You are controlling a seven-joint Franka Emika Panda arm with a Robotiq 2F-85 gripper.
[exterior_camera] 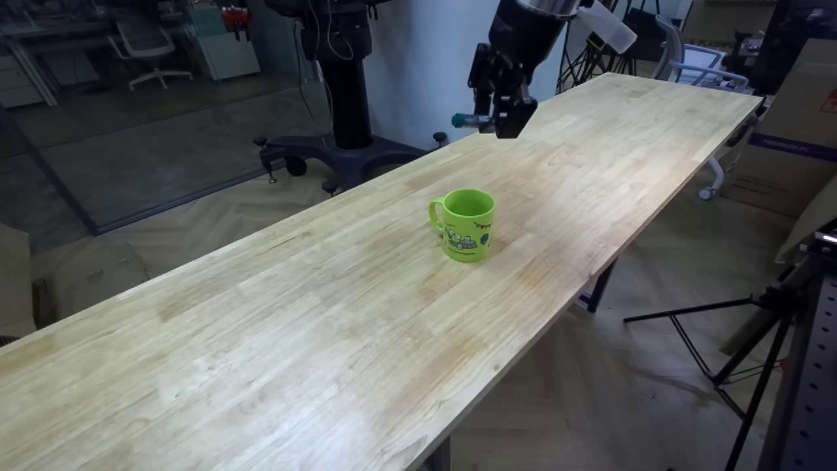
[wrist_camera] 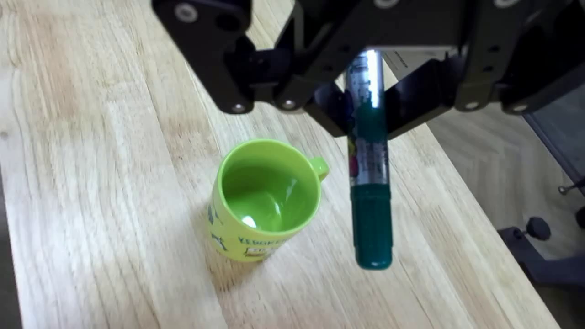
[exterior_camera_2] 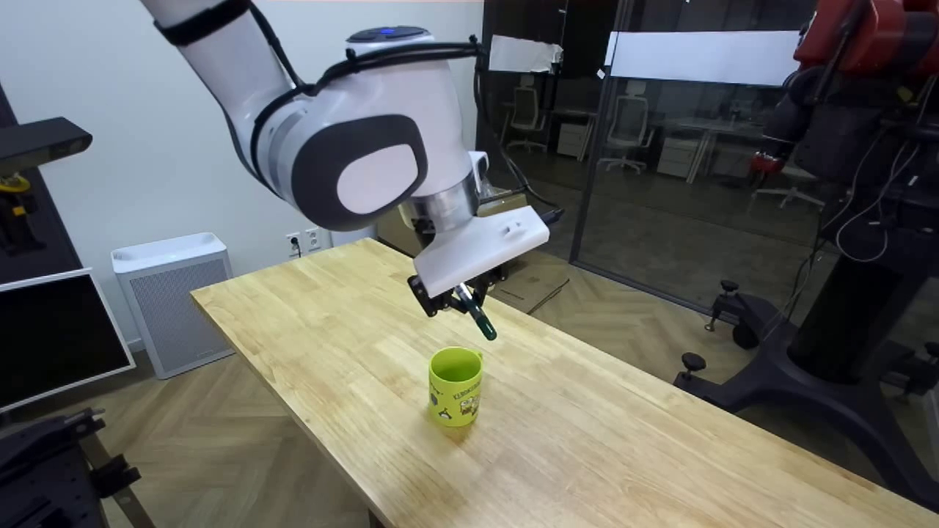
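A lime-green mug [exterior_camera: 468,227] with printed figures stands upright on the wooden table; its open top shows an empty inside in the wrist view. My gripper is shut on a green-capped marker [wrist_camera: 371,225], whose cap end sticks out past the fingers. In the wrist view the marker lies to the right of the mug [wrist_camera: 266,192], beyond its handle. From the second exterior view, the marker [exterior_camera_2: 476,313] slants down above the mug [exterior_camera_2: 455,387], clear of it. The first exterior view shows the gripper [exterior_camera: 498,124] raised well above the tabletop.
The wooden table [exterior_camera: 314,314] is bare around the mug. A dark wheeled stand [exterior_camera_2: 836,361] is on the floor beyond one long edge, and a tripod [exterior_camera: 737,353] is beyond the other.
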